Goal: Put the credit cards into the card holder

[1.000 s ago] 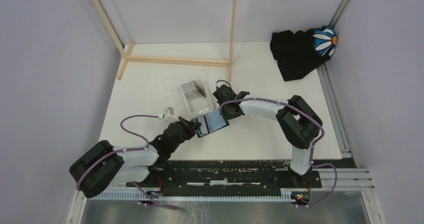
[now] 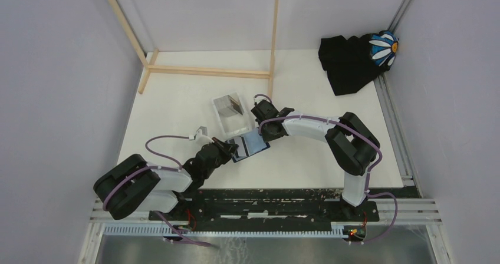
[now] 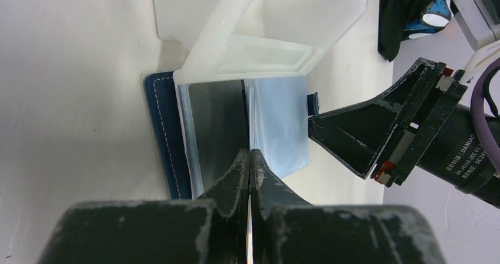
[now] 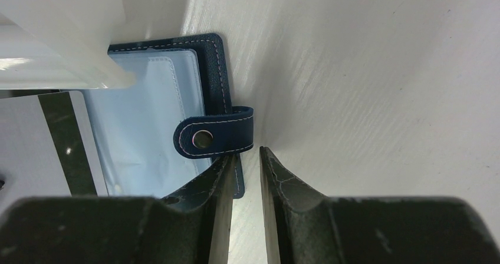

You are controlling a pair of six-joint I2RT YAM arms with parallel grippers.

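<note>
The navy card holder (image 4: 221, 81) lies open with pale clear sleeves (image 3: 280, 122), just in front of a white box. A white credit card with a dark stripe stands over the sleeves; in the left wrist view the card (image 3: 252, 116) is edge-on, a thin line. My left gripper is shut on this card. Whether its lower edge is inside a sleeve cannot be told. At the holder's right edge, my right gripper is nearly shut around the edge by the snap strap (image 4: 221, 133); a narrow gap shows between its fingertips.
The white box (image 2: 219, 118) stands close behind the holder, partly covering it in both wrist views. A wooden frame (image 2: 206, 71) lies farther back. A black cloth with a flower (image 2: 348, 66) rests at the back right. The table at front right is clear.
My left forearm has shifted slightly to the right, while the left gripper stays almost in the same place by the holder. The right arm and the holder look unchanged.
</note>
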